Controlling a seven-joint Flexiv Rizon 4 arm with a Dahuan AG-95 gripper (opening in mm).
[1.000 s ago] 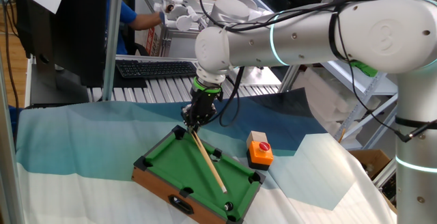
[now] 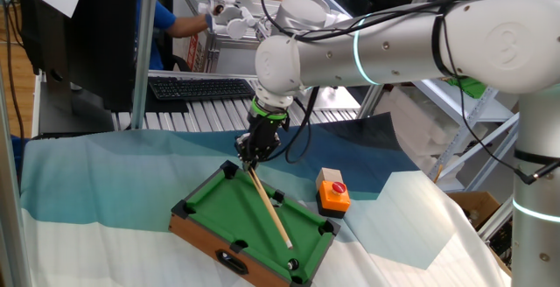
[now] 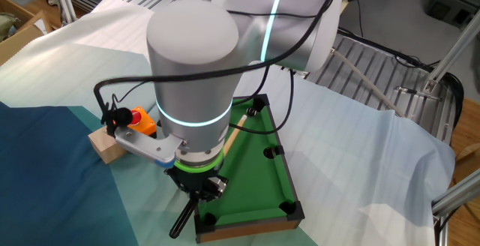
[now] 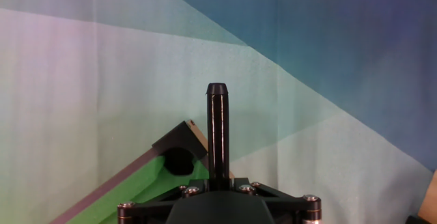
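My gripper (image 2: pixel 249 161) is shut on a cue stick (image 2: pixel 269 206), near one end of the small pool table. The stick's pale wooden shaft slants over the green felt (image 2: pixel 223 210), its tip close to a dark ball (image 2: pixel 293 264) beside the front corner pocket. In the wrist view the cue's black butt (image 4: pixel 218 135) sticks out from between the gripper's fingers, past the table's corner pocket (image 4: pixel 179 160). From the second exterior side, the black butt (image 3: pixel 184 217) points down and outward from the gripper (image 3: pixel 199 190), while part of the shaft (image 3: pixel 232 137) shows behind the arm.
An orange box with a red button (image 2: pixel 333 196) stands beside the table, against a wooden block (image 2: pixel 329 176). A keyboard (image 2: pixel 199 87) and a monitor (image 2: pixel 92 46) lie behind. Cables hang from the arm. The cloth left of the pool table is clear.
The arm and gripper have shifted slightly to the right, carrying the cue with them. The cue's tip has moved a little toward the ball. The pool table and button box have stayed put.
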